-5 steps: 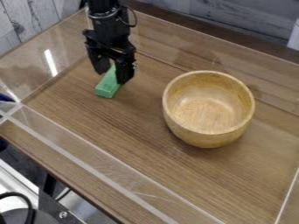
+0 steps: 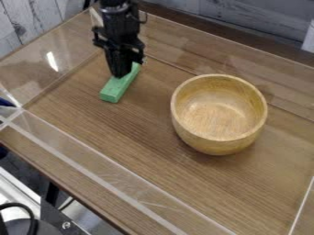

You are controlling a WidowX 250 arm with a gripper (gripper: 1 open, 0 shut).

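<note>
A black robot arm comes down from the top of the view, with its gripper (image 2: pixel 120 68) low over the far end of a green block (image 2: pixel 117 87) lying on the wooden table (image 2: pixel 147 174). The gripper looks shut. Whether its fingertips touch the block is hard to tell, and I see nothing clearly held between them.
A large round wooden bowl (image 2: pixel 218 112) stands to the right of the block. A black cable (image 2: pixel 17 209) lies at the lower left edge. The front and right of the table are mostly clear.
My gripper has moved up and back from over the middle of the green block, uncovering more of it. The bowl is where it was.
</note>
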